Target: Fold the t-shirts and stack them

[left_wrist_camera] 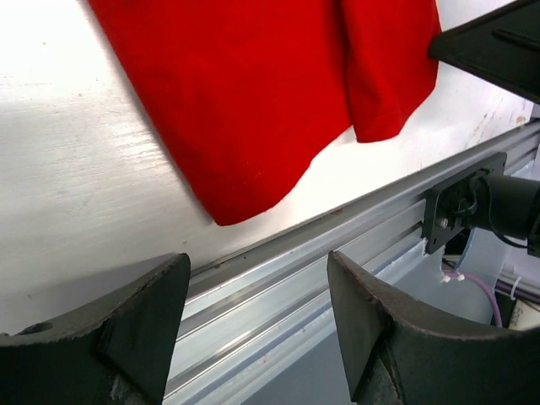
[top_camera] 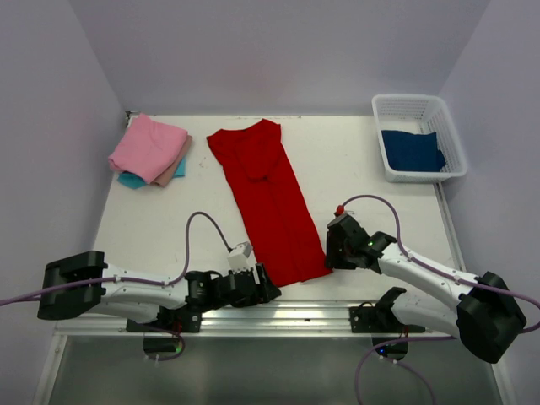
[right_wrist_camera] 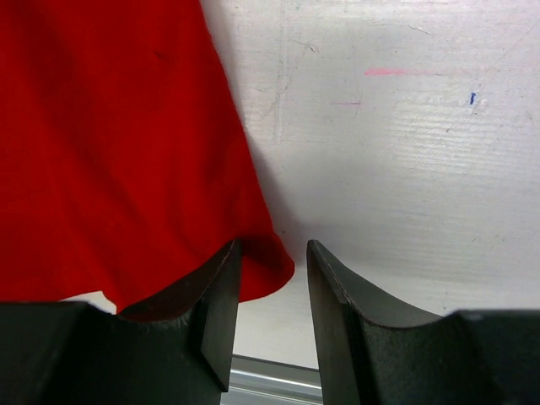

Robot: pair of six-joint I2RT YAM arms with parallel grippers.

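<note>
A red shirt (top_camera: pixel 274 211) lies lengthwise, folded into a long strip, in the middle of the table. My left gripper (top_camera: pixel 263 287) is at its lower left corner; in the left wrist view its open fingers (left_wrist_camera: pixel 135 337) stand over the table edge beside that corner, nothing between them. My right gripper (top_camera: pixel 333 257) is at the lower right corner; in the right wrist view its fingertips (right_wrist_camera: pixel 221 270) are parted, one over the red corner and one just right of it. A pile of pink, brown and cyan shirts (top_camera: pixel 148 150) lies at the back left.
A white basket (top_camera: pixel 447 135) at the back right holds dark blue cloth (top_camera: pixel 409 150). The table's front edge is a metal rail (top_camera: pixel 278 312) just below both grippers. Bare table lies left and right of the red shirt.
</note>
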